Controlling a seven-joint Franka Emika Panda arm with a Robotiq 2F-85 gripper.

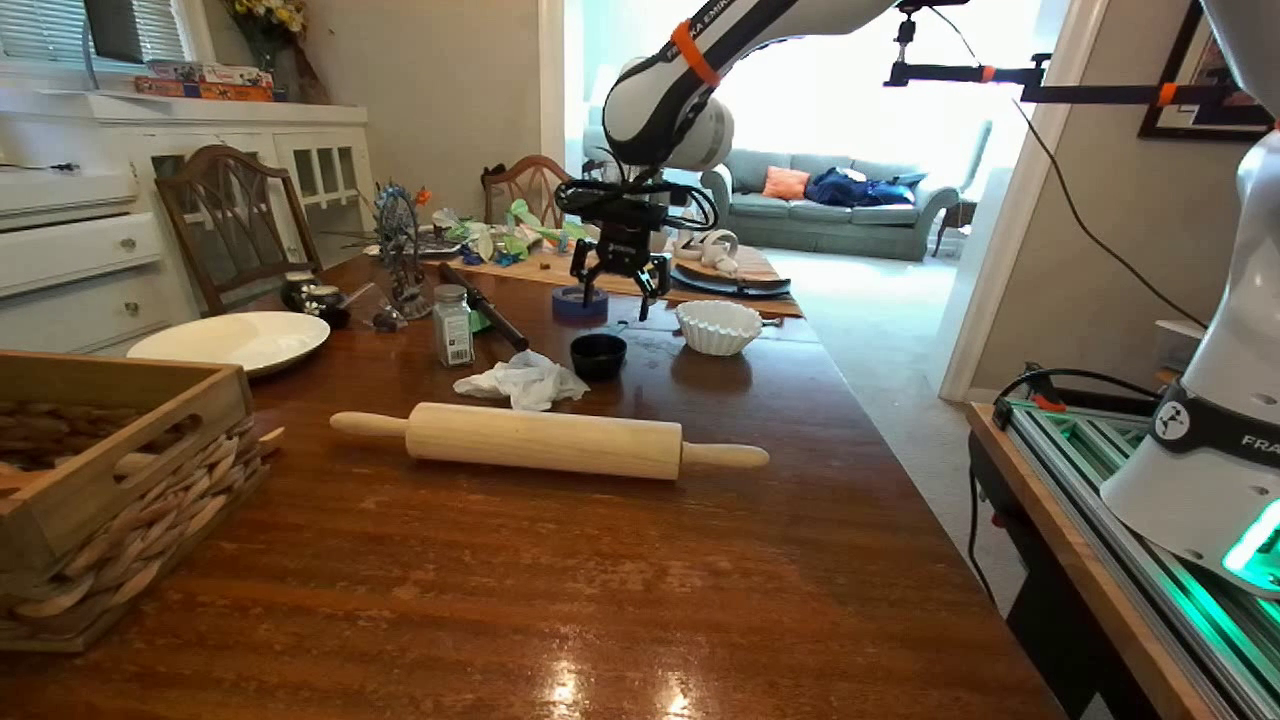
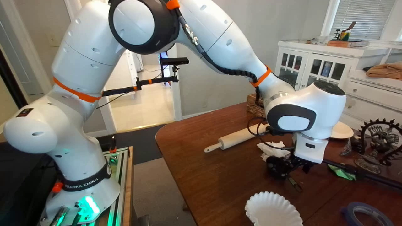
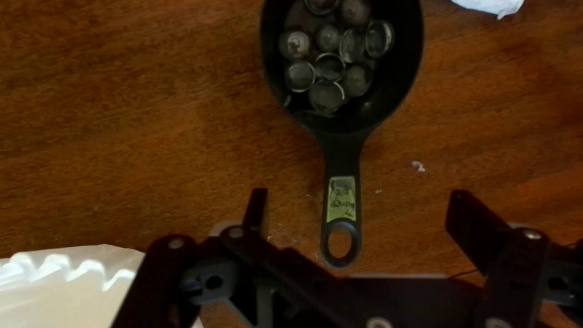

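Below my gripper lies a black measuring cup (image 3: 393,98) holding several small round, glassy-looking pieces. Its handle (image 3: 342,158), with a yellow-green label and a hanging hole, points back between my fingers, which stand wide apart on either side of it. Nothing is held. In exterior view 1 the gripper (image 1: 621,300) hovers above the table, just behind and over the cup (image 1: 597,356). A white fluted bowl (image 1: 717,328) stands to the right of the cup; in the wrist view its scalloped rim (image 3: 71,270) shows at lower left.
Nearby are a crumpled white tissue (image 1: 524,382), a glass shaker jar (image 1: 453,325), a blue tape roll (image 1: 579,302) and a long black rod (image 1: 489,310). A wooden rolling pin (image 1: 546,440) lies across the table. At left are a plate (image 1: 234,341) and a woven basket (image 1: 132,516). The front table area is clear.
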